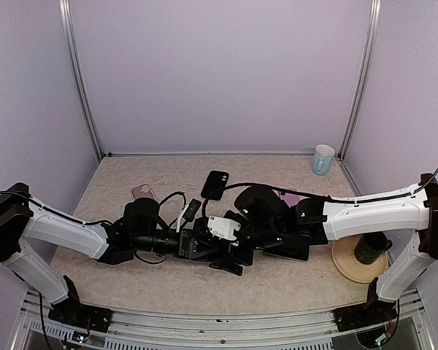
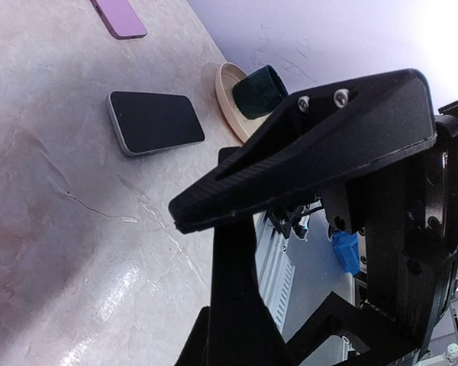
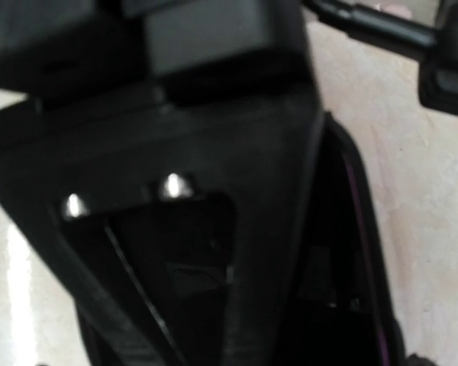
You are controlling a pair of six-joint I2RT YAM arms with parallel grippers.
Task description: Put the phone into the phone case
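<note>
The phone [image 2: 156, 123] lies screen up on the table, apart from both grippers. Its lower end [image 1: 290, 253] shows from under the right arm in the top view. A black, open-faced phone case, its raised rim [image 3: 360, 206] edged with a purple glint, lies directly under my right gripper's fingers in the right wrist view. My left gripper [image 1: 208, 251] appears shut on this case at the table's middle, though dark parts overlap there. My right gripper [image 1: 230, 255] is open above the case, and its fingertips are mostly hidden in the top view.
Behind the grippers is another black phone-shaped piece [image 1: 214, 185]. A pink one [image 1: 144, 192] is at left; a purple one [image 2: 122, 18] lies beyond the phone. A dark mug [image 1: 370, 248] on a round tray [image 1: 343, 266] stands right, a light-blue mug [image 1: 322, 160] far back.
</note>
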